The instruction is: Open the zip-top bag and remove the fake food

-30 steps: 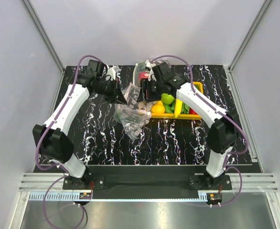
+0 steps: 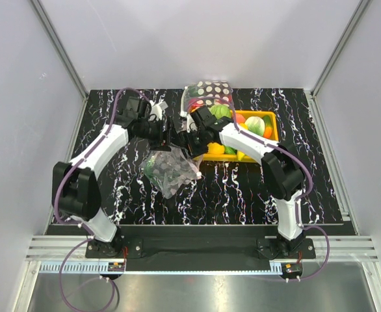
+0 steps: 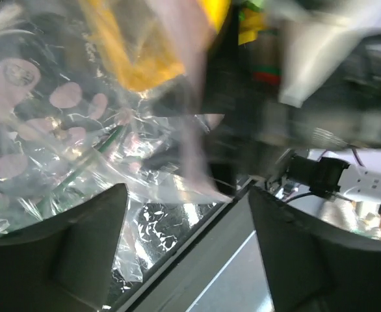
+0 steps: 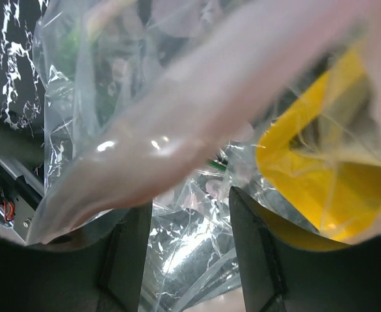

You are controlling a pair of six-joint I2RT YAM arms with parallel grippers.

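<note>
A clear bag with pale dots (image 2: 172, 170) lies loosely crumpled in front of my two grippers, which are close together. In the top view my left gripper (image 2: 166, 144) is over the bag's upper part, and my right gripper (image 2: 189, 144) is just right of it. The left wrist view shows the left gripper with its fingers apart and a bag edge (image 3: 189, 143) reaching toward the gap. In the right wrist view the right gripper is part open, with a blurred pinkish bag edge (image 4: 158, 136) crossing close in front. The bag's opening is unclear.
A yellow bin (image 2: 273, 125) of fake fruit and vegetables stands at the right, partly under my right arm. Behind it lies a dotted bag (image 2: 214, 91). The front of the dark marbled table (image 2: 242, 201) is clear.
My right gripper has moved left toward the left one, leaving more of the bin uncovered. The left gripper has shifted slightly right and forward. The bag has spread and moved a little left.
</note>
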